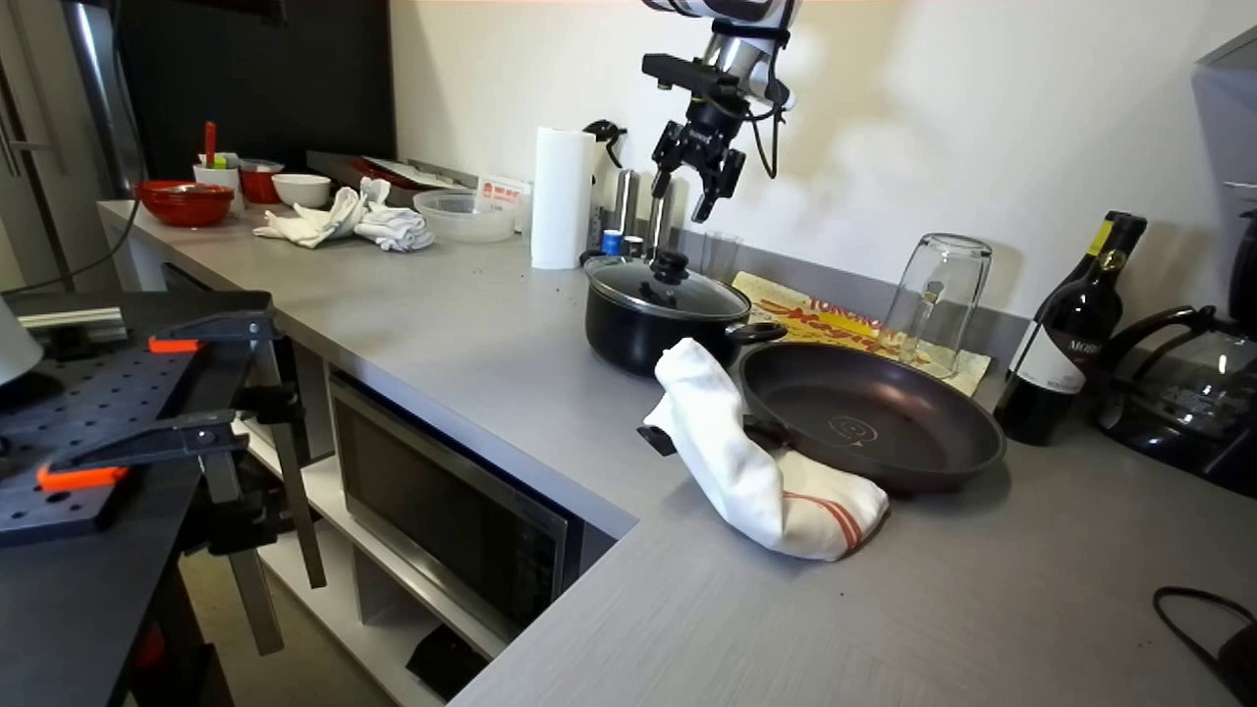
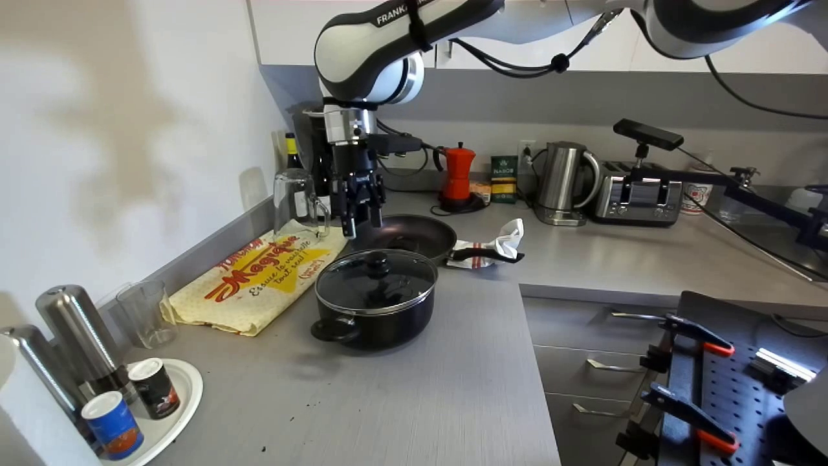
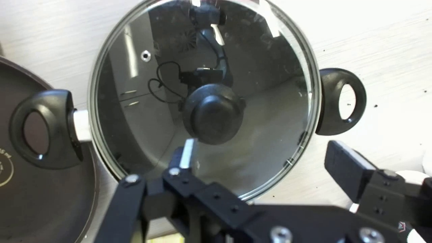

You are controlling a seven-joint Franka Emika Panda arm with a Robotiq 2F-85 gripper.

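A black two-handled pot stands on the grey counter, its glass lid seated on top. In the wrist view the lid's round black knob lies just beyond the near fingertip. My gripper hangs in the air above the pot, open, with its fingers spread wide and nothing between them. The black frying pan rests right beside the pot. A white towel with red stripes is draped by the pan's handle.
Behind the pot lie a yellow printed cloth and an upturned glass mug. A wine bottle stands at the right, a paper towel roll at the left. Much of the counter's front is clear.
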